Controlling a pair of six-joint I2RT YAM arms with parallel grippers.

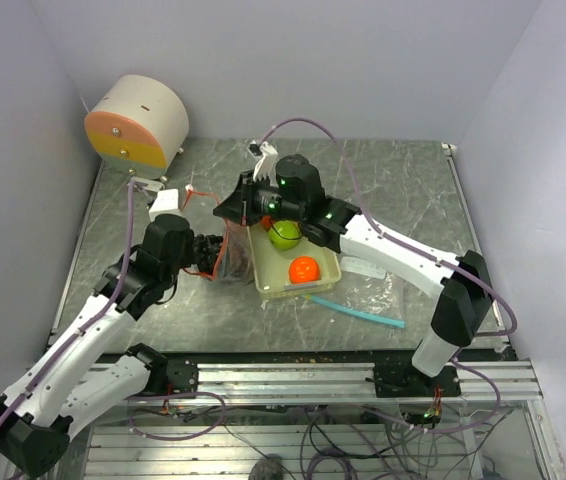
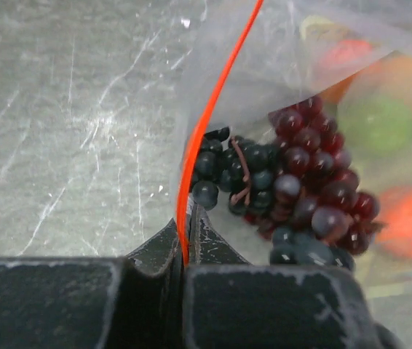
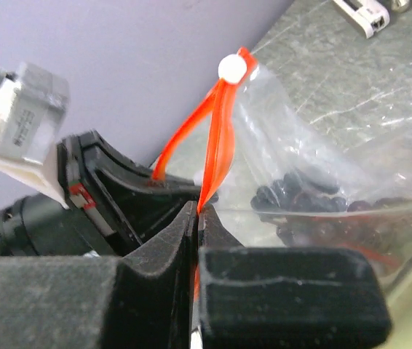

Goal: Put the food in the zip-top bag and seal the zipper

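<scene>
A clear bag (image 1: 233, 255) with an orange zipper strip (image 3: 220, 138) holds dark and red grapes (image 2: 315, 174). My left gripper is shut on the bag's orange zipper edge. My right gripper is shut at the zipper strip near its white slider (image 3: 232, 68); the strip runs down to its fingertips. Beside the bag, a yellow-green basket (image 1: 293, 280) holds a green fruit (image 1: 284, 235) and an orange-red tomato (image 1: 304, 269), with more fruit partly hidden behind the right gripper.
A second clear bag (image 1: 368, 300) with a blue strip lies right of the basket. A white cylinder (image 1: 135, 118) with a yellow face stands at the back left. The table (image 1: 413, 190) is bare at the back right.
</scene>
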